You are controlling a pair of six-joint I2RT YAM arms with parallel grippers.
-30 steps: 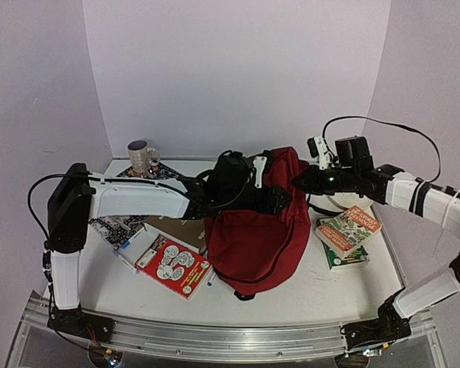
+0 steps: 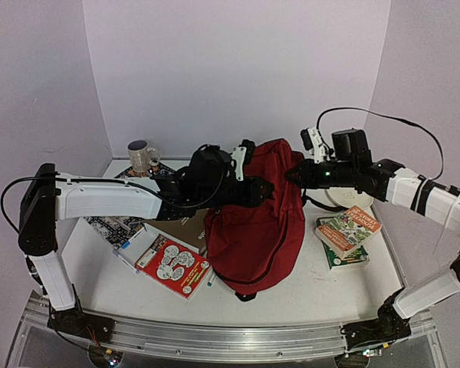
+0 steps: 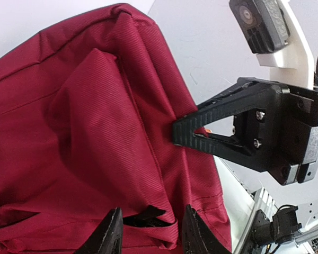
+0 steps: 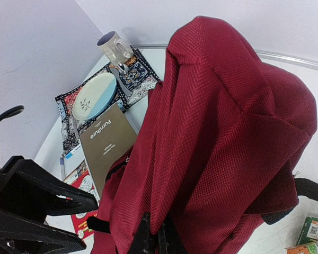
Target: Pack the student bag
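Observation:
The red bag (image 2: 257, 245) is at the middle of the table, its top part lifted and folded. My right gripper is shut on a fold of the bag's cloth; in the left wrist view its fingers (image 3: 193, 129) meet at the bag's edge. My left gripper stands open in front of the bag, its fingertips apart. A small black tab (image 4: 98, 224) on the bag shows close to the left fingertips in the right wrist view. The arms hide part of the bag in the top view, and its inside cannot be seen.
To the left lie a red book (image 2: 172, 264), a brown Furniture book (image 4: 107, 145), and a patterned mat with a plate (image 4: 94, 96) and mug (image 2: 140, 156). An orange book (image 2: 349, 230) rests on a green book (image 2: 343, 257) at right. Bare table shows in front.
Both grippers have shifted left and slightly toward the back, the left one further. The bag's top has moved the same way.

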